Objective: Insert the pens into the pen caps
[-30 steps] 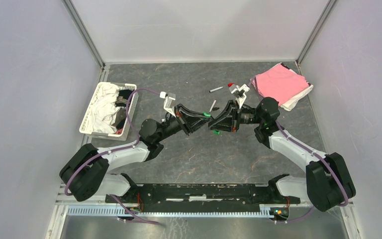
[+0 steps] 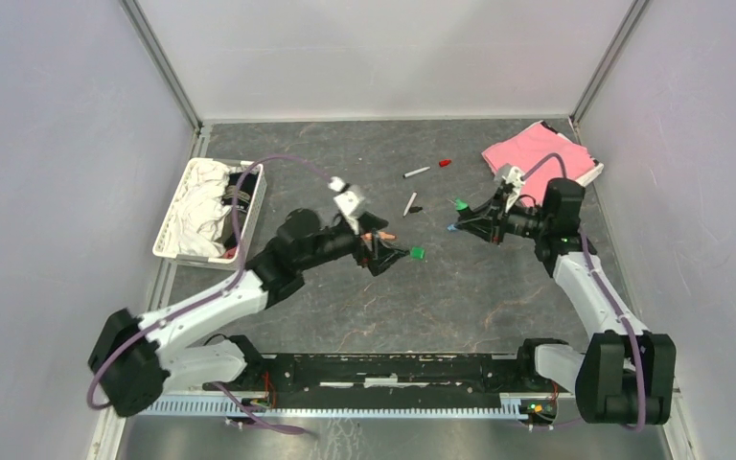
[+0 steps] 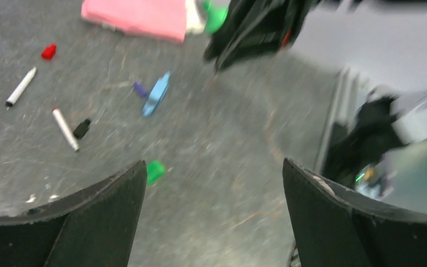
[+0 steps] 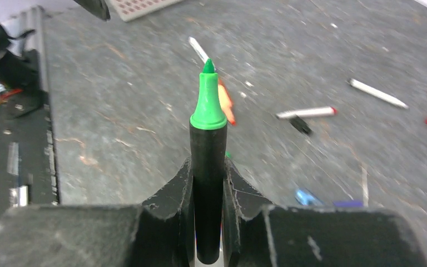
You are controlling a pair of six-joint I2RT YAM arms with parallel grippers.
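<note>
A black pen with a green collar and tip [image 4: 208, 183] stands upright in my right gripper, held between its fingers. My left gripper hangs open over the table, empty between its fingers, with a green piece [image 3: 155, 170] lying beyond it. Also lying loose are a red cap [image 3: 48, 51], white pens [image 3: 21, 87], a black cap [image 3: 82, 128], an orange pen [image 4: 226, 102], a blue piece [image 3: 155, 95] and a purple piece [image 3: 140, 89].
A white basket of cloths [image 2: 192, 211] stands at the left, and folded pink and white cloths [image 2: 527, 149] lie at the back right. The front middle of the table is clear.
The two grippers, together in the middle earlier, are now apart: the right has moved right with the green-tipped pen, and the left has moved down toward the front, now open.
</note>
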